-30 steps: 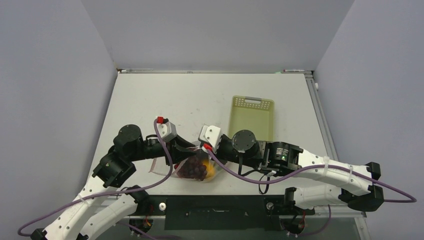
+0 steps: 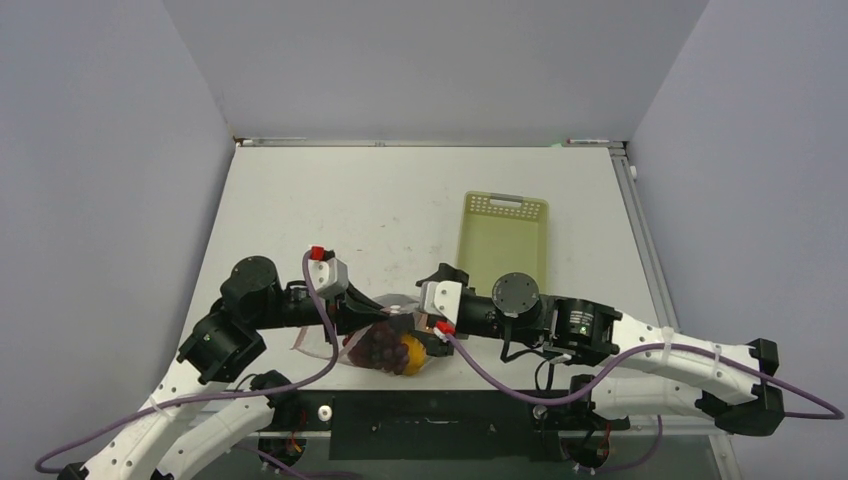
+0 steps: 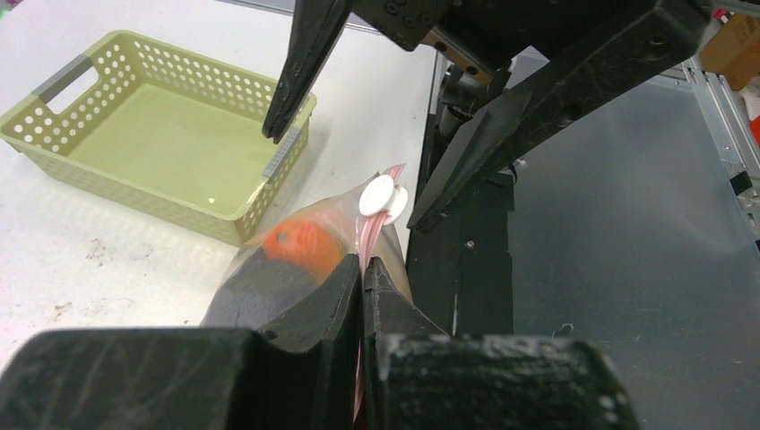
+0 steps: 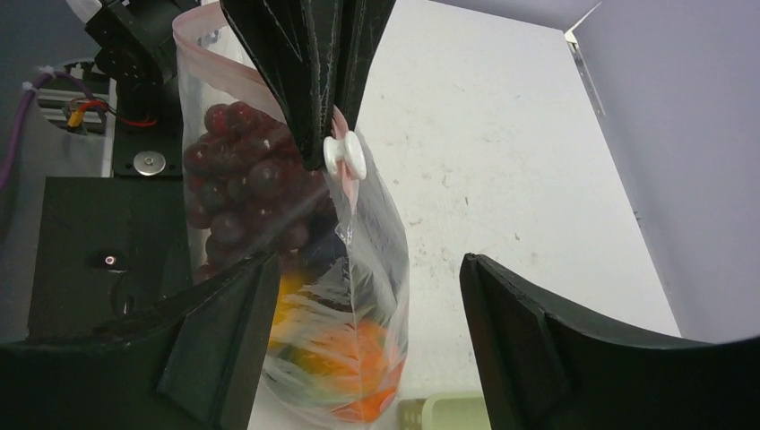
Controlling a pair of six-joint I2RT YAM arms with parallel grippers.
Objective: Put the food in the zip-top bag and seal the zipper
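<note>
The clear zip top bag [image 4: 381, 215] stands upright with dark grapes [image 4: 260, 179], an orange fruit [image 4: 345, 358] and something yellow inside. My left gripper is shut on its pink zip edge [image 3: 368, 235], just beside the white slider [image 3: 377, 195]. Beyond those fingers, the pink rim [image 4: 224, 67] gapes open on the grape side in the right wrist view. My right gripper is open, its fingers [image 3: 305, 63] spread to either side of the slider without touching it.
An empty green basket [image 2: 503, 240] stands behind the right arm. The white table [image 2: 330, 200] is clear at the back and left. The table's front edge runs close to the bag.
My right gripper has opened and drawn back a little to the right from the slider. The left gripper has shifted slightly left and toward the front, with the bag moving along.
</note>
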